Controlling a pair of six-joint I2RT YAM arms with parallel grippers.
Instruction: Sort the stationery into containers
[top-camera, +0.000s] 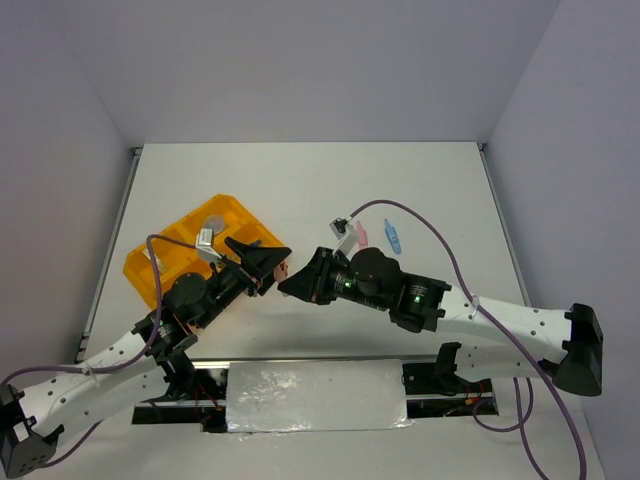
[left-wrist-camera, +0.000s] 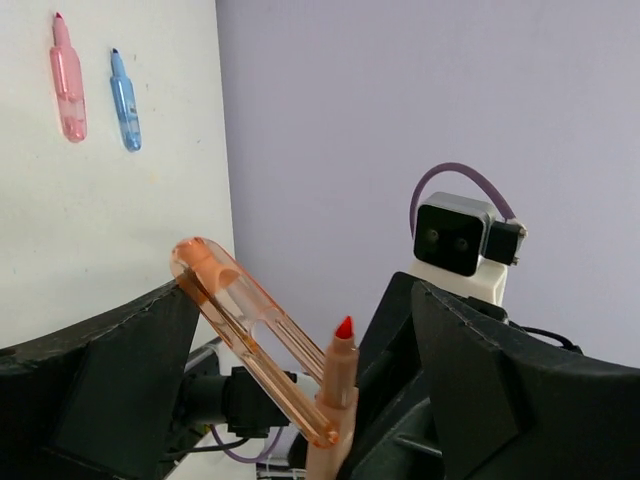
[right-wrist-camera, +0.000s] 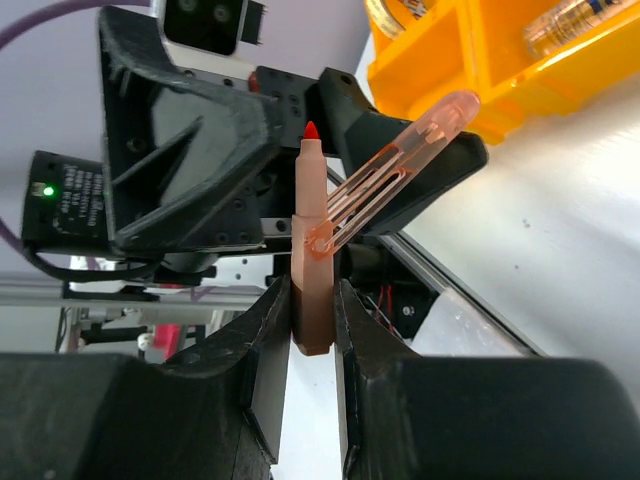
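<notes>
My right gripper is shut on an orange marker (right-wrist-camera: 309, 205), which stands upright with its red tip bare. A clear orange cap (right-wrist-camera: 405, 160) slants away from the marker's side in the right wrist view. In the left wrist view, the cap (left-wrist-camera: 275, 345) lies across the space between the widely parted fingers of my left gripper, its lower end against the marker (left-wrist-camera: 335, 400). What supports the cap, I cannot tell. A pink marker (left-wrist-camera: 68, 80) and a blue marker (left-wrist-camera: 125, 100) lie on the table beyond.
A yellow compartment tray (top-camera: 228, 202) sits at the left, partly behind the left arm, with a few items inside. The table's back is clear. Both grippers are very close together.
</notes>
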